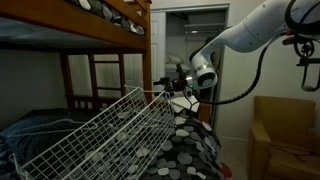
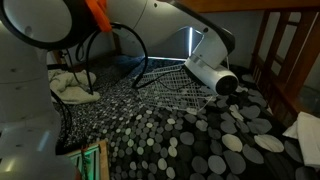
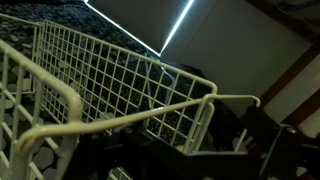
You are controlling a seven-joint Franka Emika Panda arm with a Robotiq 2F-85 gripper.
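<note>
A white wire basket [image 1: 105, 140] stands tilted on the dark, dotted bedding in exterior view 1. At its upper right corner is my gripper [image 1: 170, 87], close against the top rim. The wrist view shows the basket [image 3: 110, 73] filling the left and middle, its rim wire running across to the dark fingers [image 3: 262, 128]. My gripper is open; in this dim light I cannot tell whether its fingers touch the wire. Exterior view 2 has the basket [image 2: 170, 88] behind the arm, with the gripper's tips hard to make out.
Bedding with grey dots [image 2: 180, 150] spreads around the basket. A wooden bunk-bed frame [image 1: 75, 40] rises overhead and behind at left. On the right is a brown armchair [image 1: 285, 135]. A cable [image 1: 250, 85] hangs in a loop below the arm.
</note>
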